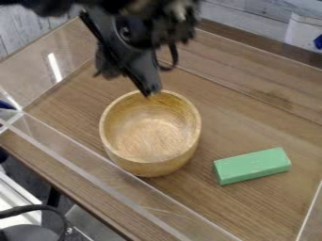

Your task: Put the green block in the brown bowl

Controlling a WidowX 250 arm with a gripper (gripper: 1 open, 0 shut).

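Note:
The green block (251, 167) lies flat on the wooden table, to the right of the brown bowl and apart from it. Empty inside, the round wooden bowl (150, 134) stands upright near the middle. My dark gripper (132, 77) hangs over the bowl's far rim, well away from the block, and is blurred. One finger (149, 83) points down towards that rim. No object shows in the gripper, but how far apart its fingers stand is unclear.
A clear plastic edge (94, 179) runs along the table's near left side, with cables (32, 218) beyond it. White objects stand at the far right corner (302, 30). Bare table surrounds the block.

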